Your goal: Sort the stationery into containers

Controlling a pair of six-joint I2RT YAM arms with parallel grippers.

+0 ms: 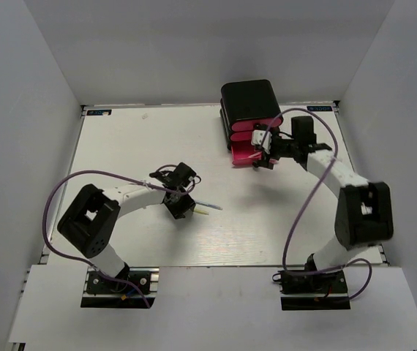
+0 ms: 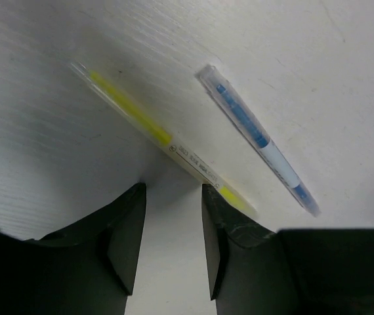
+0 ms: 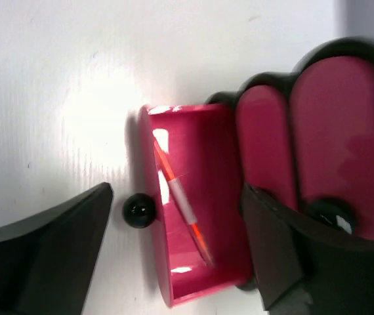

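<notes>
In the left wrist view a clear pen with yellow parts [image 2: 134, 113] lies slantwise on the table, just beyond my left gripper. The fingers stand partly apart with nothing between them. Right of it, roughly parallel, lies a pen with blue parts [image 2: 246, 123]. My right gripper is open around the pulled-out pink drawer [image 3: 216, 154], one finger on either side in view. Inside that drawer rests an orange-red pen [image 3: 182, 200]. The drawer's black knob [image 3: 139, 210] shows between the fingers, not gripped.
The black drawer cabinet [image 1: 250, 99] stands at the back of the table, with further closed pink drawers [image 3: 338, 118] beside the pulled-out one. Bare white table [image 1: 143, 139] stretches across the left back and the front middle.
</notes>
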